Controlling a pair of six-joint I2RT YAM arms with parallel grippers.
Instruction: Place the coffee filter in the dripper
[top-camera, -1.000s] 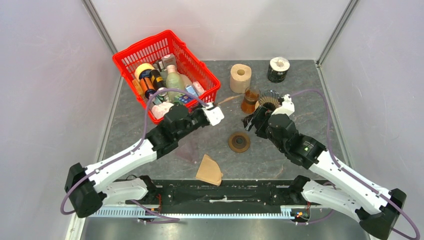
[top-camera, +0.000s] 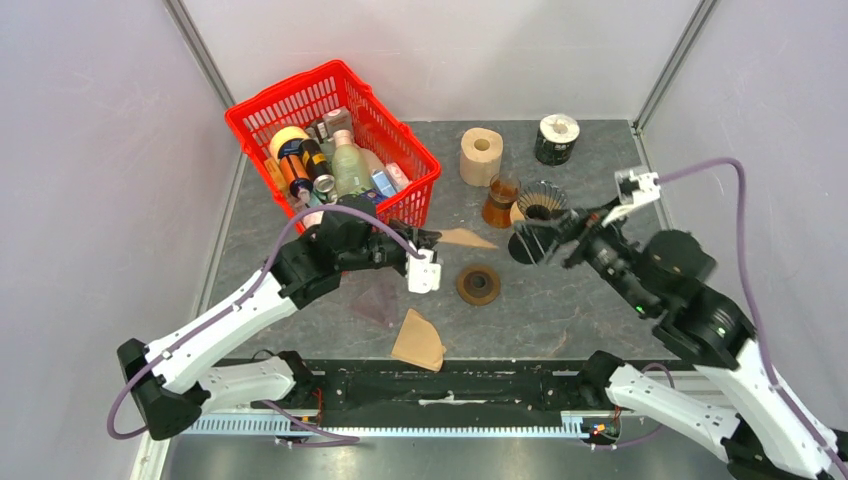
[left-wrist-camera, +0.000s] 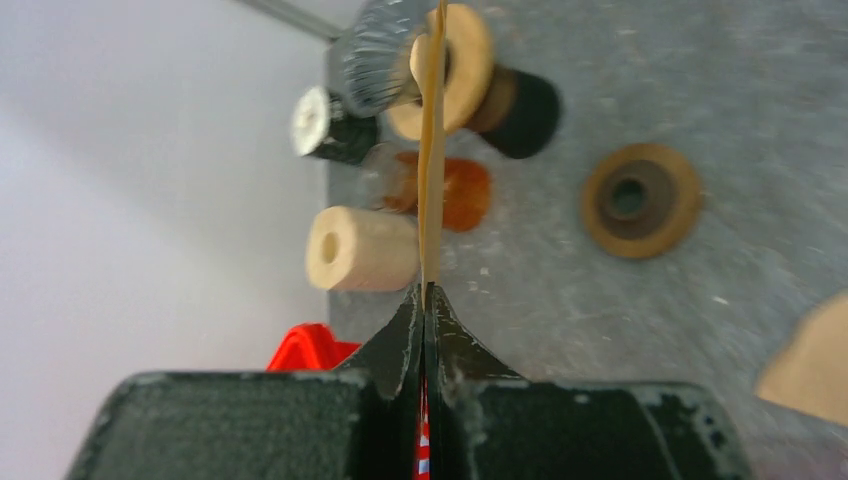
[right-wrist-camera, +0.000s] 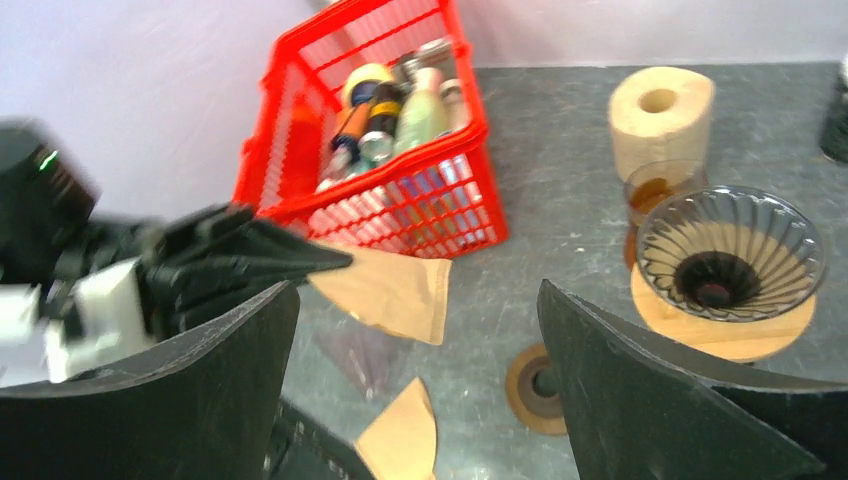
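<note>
A tan paper coffee filter (right-wrist-camera: 396, 290) sticks out from the tips of my left gripper, which is shut on its edge. In the left wrist view the filter (left-wrist-camera: 432, 150) appears edge-on, a thin upright strip. The ribbed clear dripper (right-wrist-camera: 735, 250) sits in a wooden collar on its stand, at the right of the right wrist view, with its dark inside bare of paper. My right gripper is open, with nothing between its wide-apart fingers (right-wrist-camera: 620, 370). From above, the right gripper hangs close by the dripper (top-camera: 543, 196) and blurs.
More filters (top-camera: 419, 341) lie at the table's front edge, near a clear bag (top-camera: 374, 303). A round wooden piece (top-camera: 479, 285) lies mid-table. An amber glass (top-camera: 501, 201), a paper roll (top-camera: 481, 157) and a dark can (top-camera: 556, 139) stand behind. The red basket (top-camera: 405, 134) fills the back left.
My right arm has swung away to the right and risen nearer the camera. The left gripper has turned and come slightly forward, with the filter now pointing right toward the dripper.
</note>
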